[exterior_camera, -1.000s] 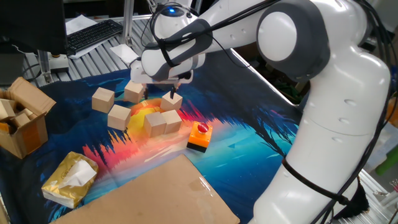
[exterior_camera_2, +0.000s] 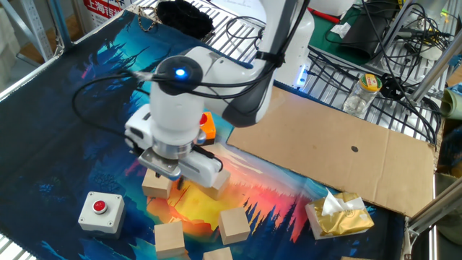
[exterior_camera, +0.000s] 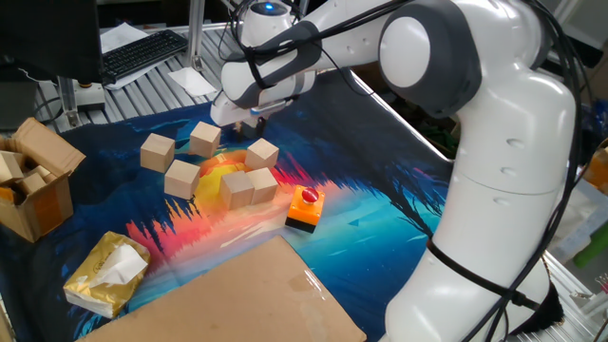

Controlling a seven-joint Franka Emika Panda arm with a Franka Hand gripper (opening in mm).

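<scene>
Several plain wooden cubes lie on the colourful cloth. In exterior view 1 they include a back cube (exterior_camera: 204,139), a right-hand cube (exterior_camera: 262,155), a left cube (exterior_camera: 158,152) and a front pair (exterior_camera: 237,191) standing against each other. My gripper (exterior_camera: 249,124) hangs just beyond the back cubes in that view, its fingers small and partly hidden. In exterior view 2 the gripper (exterior_camera_2: 179,180) hangs over the cube group, covering part of one cube (exterior_camera_2: 216,186) near its white housing. Whether the fingers are apart, or anything is between them, does not show clearly.
An orange button box (exterior_camera: 305,207) stands right of the cubes. A white box with a red button (exterior_camera_2: 102,214) stands apart from them. A tissue pack (exterior_camera: 109,275), an open carton (exterior_camera: 39,200) and a cardboard sheet (exterior_camera: 237,302) border the free cloth.
My gripper has drawn back from in front of the right-hand cube towards the far side of the cloth, turning somewhat. The cubes lie where they were.
</scene>
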